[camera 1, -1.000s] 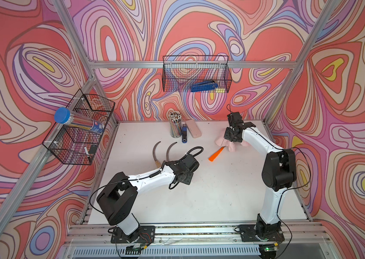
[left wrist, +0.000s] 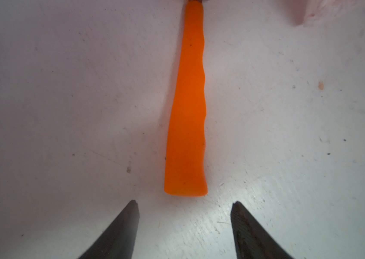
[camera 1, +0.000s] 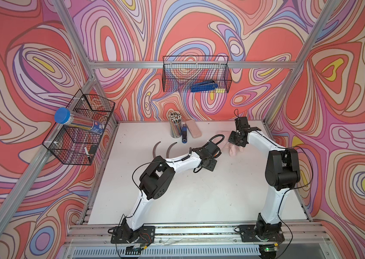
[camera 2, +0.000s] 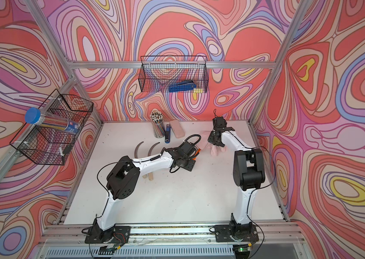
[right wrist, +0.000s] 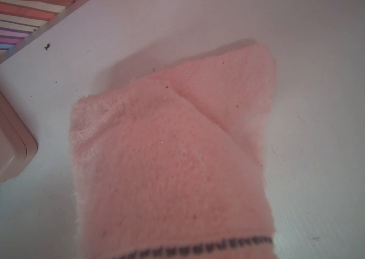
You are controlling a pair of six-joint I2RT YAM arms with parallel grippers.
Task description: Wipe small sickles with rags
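Observation:
The orange handle (left wrist: 186, 138) of a tool lies on the white table in the left wrist view, its upper end leaving the frame. My left gripper stands open at the handle's butt end, with nothing between its fingers. My right gripper (camera 1: 234, 140) is over the pink rag (right wrist: 173, 172) at the back right; its fingers are hidden in the right wrist view. Two curved sickles (camera 2: 137, 149) with wooden handles lie left of centre, partly behind my left arm.
At the back stand a container of sticks (camera 1: 175, 127), a blue object (camera 1: 184, 133) and a pink box (camera 1: 193, 128). Wire baskets (camera 1: 169, 77) hang on the back and left. The front of the table is clear.
My left gripper has moved right and toward the back, onto the orange handle's place. My right gripper has shifted slightly over the rag.

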